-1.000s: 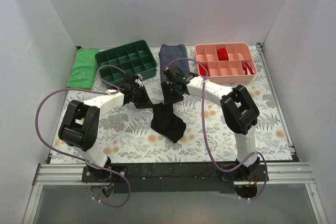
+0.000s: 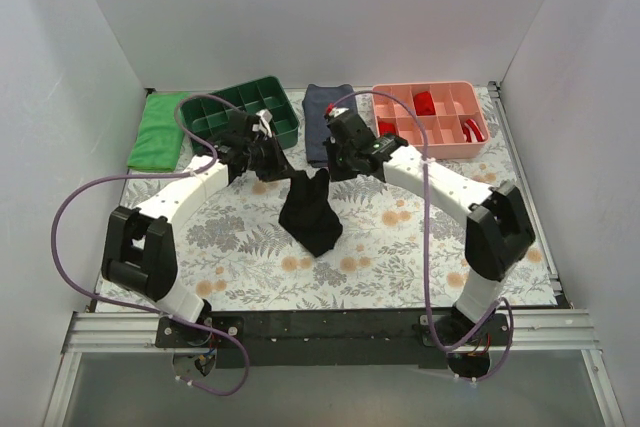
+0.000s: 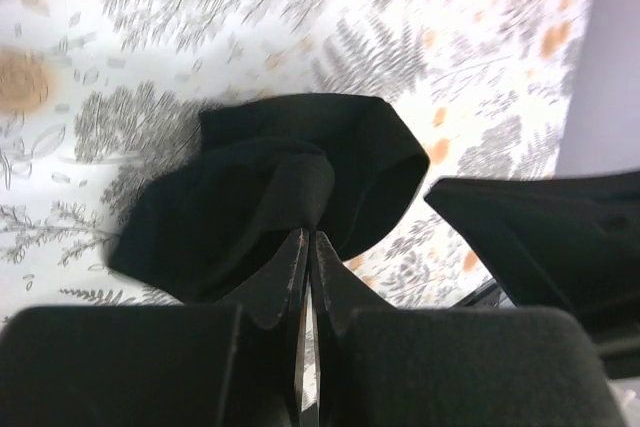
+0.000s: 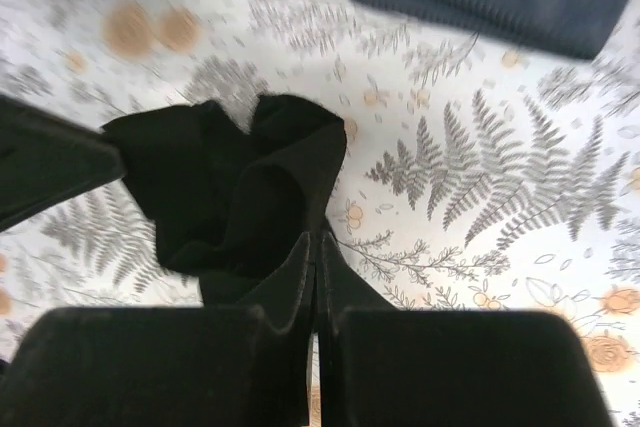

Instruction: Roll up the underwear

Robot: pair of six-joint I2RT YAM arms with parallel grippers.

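Note:
Black underwear (image 2: 312, 217) hangs from both grippers at its upper edge, its lower part near the patterned table mat at the centre. My left gripper (image 2: 288, 171) is shut on the upper left corner; in its own view the cloth (image 3: 240, 207) runs up to the fingertips (image 3: 300, 247). My right gripper (image 2: 332, 173) is shut on the upper right corner, with the fabric (image 4: 260, 187) folded beneath its tips in the right wrist view. How much cloth sits between the fingers is hidden.
A green divided box (image 2: 230, 97) and green cloth (image 2: 158, 137) stand at back left, a navy folded cloth (image 2: 320, 107) at back centre, a pink divided box (image 2: 450, 147) with red items at back right. The front of the mat is clear.
Both grippers have moved up in the top view, the right one also rightward, and the underwear has shifted with them, its lower end moving back and left.

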